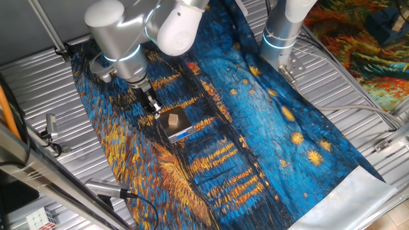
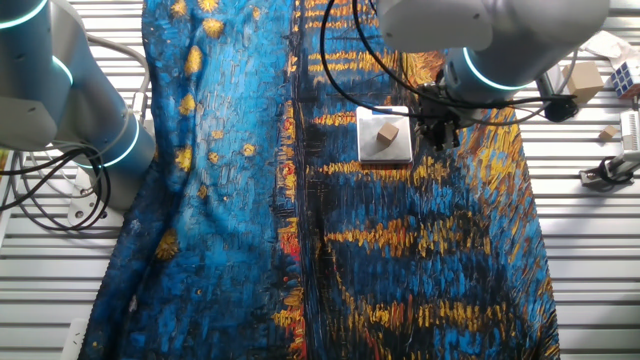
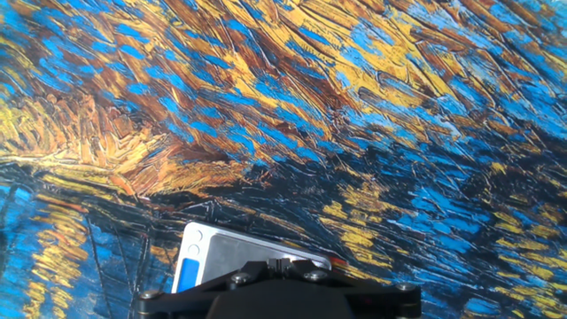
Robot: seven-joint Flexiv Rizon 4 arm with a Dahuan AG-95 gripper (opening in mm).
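A small tan wooden block (image 1: 173, 119) rests on a flat digital scale (image 1: 183, 135) with a silver rim and grey plate. In exterior view 2 the block (image 2: 387, 133) sits near the middle of the scale's plate (image 2: 372, 151). My gripper (image 1: 157, 114) is beside the scale, close to its edge and apart from the block. Exterior view 2 has the gripper (image 2: 437, 125) just right of the scale. Along the bottom of the wrist view, the dark gripper parts cover much of the scale (image 3: 192, 250), and the block is hidden. Whether the fingers are open or shut is unclear.
A painted blue and orange cloth (image 1: 220, 160) covers the table, wrinkled on one side. The base of my own arm (image 1: 279, 41) stands at the back. A camera on a stand (image 1: 108, 188) and a puzzle cube (image 1: 42, 218) lie off the cloth. Cables (image 2: 350, 95) loop near the arm.
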